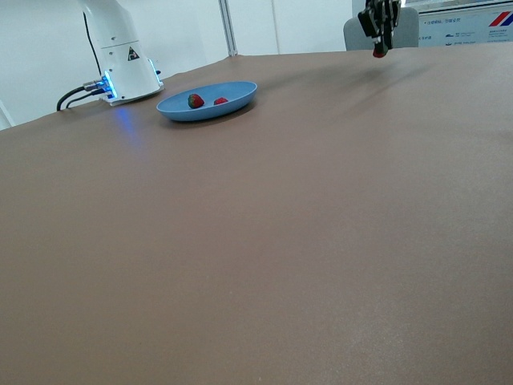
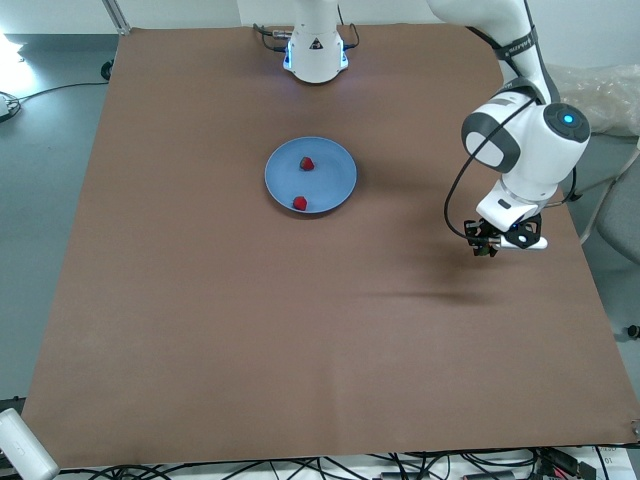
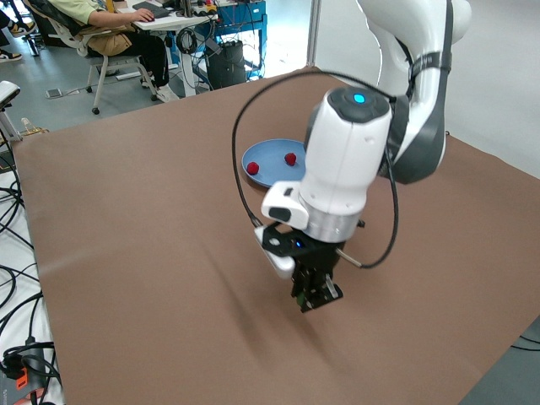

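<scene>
A blue plate (image 2: 310, 176) holds two strawberries, one (image 2: 306, 163) near its middle and one (image 2: 299, 203) toward its near edge. My black gripper (image 2: 485, 247) hangs over the table's right side, right of the plate and apart from it. In the top view the gripper (image 1: 379, 46) is at the upper right, with something small and red at its lower tip, apparently a strawberry. The right view shows the gripper (image 3: 315, 295) from above, its fingertips dark; whether it is open or shut is hard to make out.
The brown tabletop (image 2: 320, 330) is otherwise clear. The robot base (image 2: 315, 50) stands at the back with cables. A grey chair (image 2: 620, 210) is beyond the right edge, and cables (image 2: 420, 467) run along the front edge.
</scene>
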